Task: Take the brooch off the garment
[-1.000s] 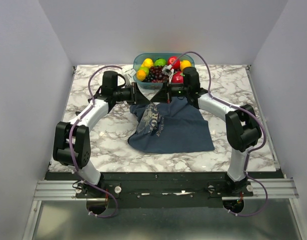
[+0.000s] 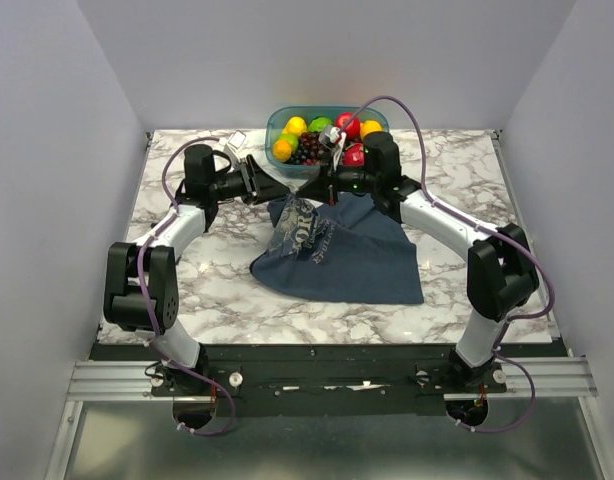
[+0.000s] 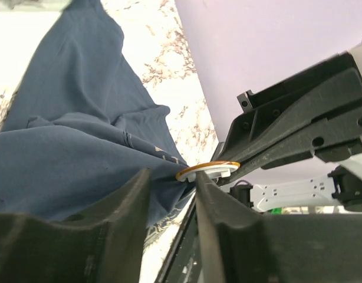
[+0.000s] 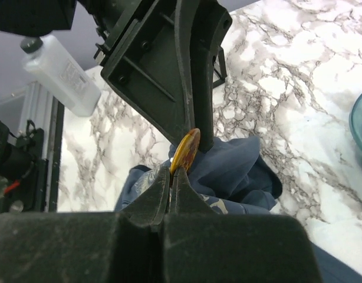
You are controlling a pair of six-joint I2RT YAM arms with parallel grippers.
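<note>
The navy garment (image 2: 337,260) lies rumpled on the table, its printed part drawn up towards both grippers. An amber-rimmed brooch with a white backing (image 3: 207,170) shows in the left wrist view, one end against a fold of the cloth. Whether it is still fastened there cannot be seen. In the right wrist view my right gripper is shut, pinching the lower edge of the amber brooch (image 4: 186,150) at its tips. My left gripper is part open close beside it, its fingers apart, with dark cloth visible beyond the gap.
Behind the grippers stands a teal basket (image 2: 270,142) of fruit. White marble table (image 2: 467,180) lies bare on both sides of the garment. A white bottle (image 4: 62,75) appears at the left of the right wrist view.
My left gripper has moved back to the left, away from the right one. The right gripper has shifted slightly left, and the garment's front edge has been drawn a little left.
</note>
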